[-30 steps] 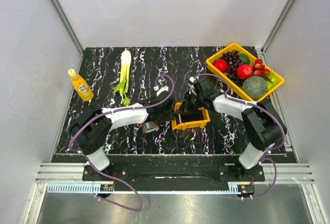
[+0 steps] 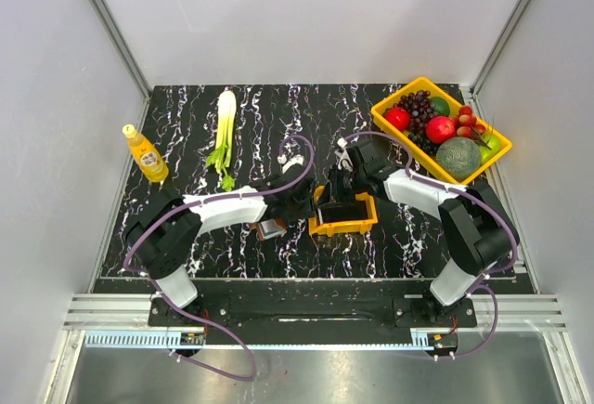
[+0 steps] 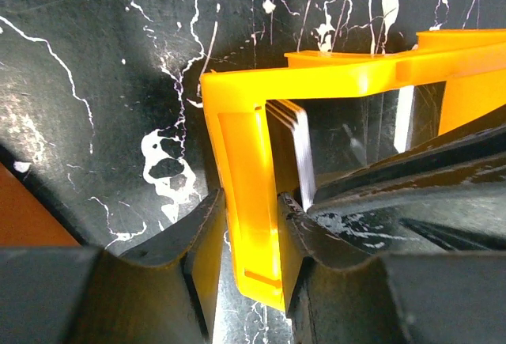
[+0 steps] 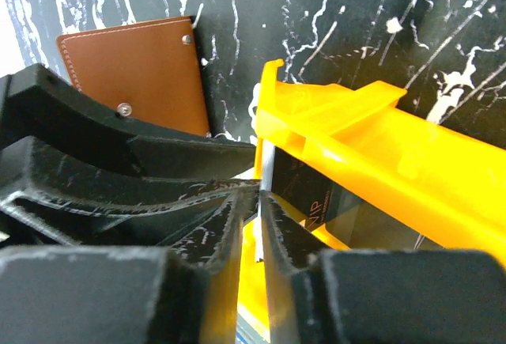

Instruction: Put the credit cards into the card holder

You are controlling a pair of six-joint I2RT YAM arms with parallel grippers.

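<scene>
A yellow basket (image 2: 343, 228) stands at the front middle. My left gripper is shut on its side wall, which shows between the fingers. Just inside that wall, a few thin cards (image 3: 301, 154) stand on edge, partly hidden. A dark card (image 4: 304, 190) with orange lettering shows there in the right wrist view. My right gripper reaches into the basket, its fingers a narrow gap apart around a card's edge; whether they grip it is unclear. The brown card holder (image 4: 138, 75) lies on the table left of the basket, partly under the left arm in the top view.
A larger yellow basket of fruit (image 2: 506, 149) stands at the back right. Celery (image 2: 225, 130) and a yellow bottle (image 2: 147, 155) are at the back left. Both grippers are close together at the basket. The table's back middle is clear.
The right gripper has shifted only very slightly at the basket. The left arm, the basket and the card holder look unmoved.
</scene>
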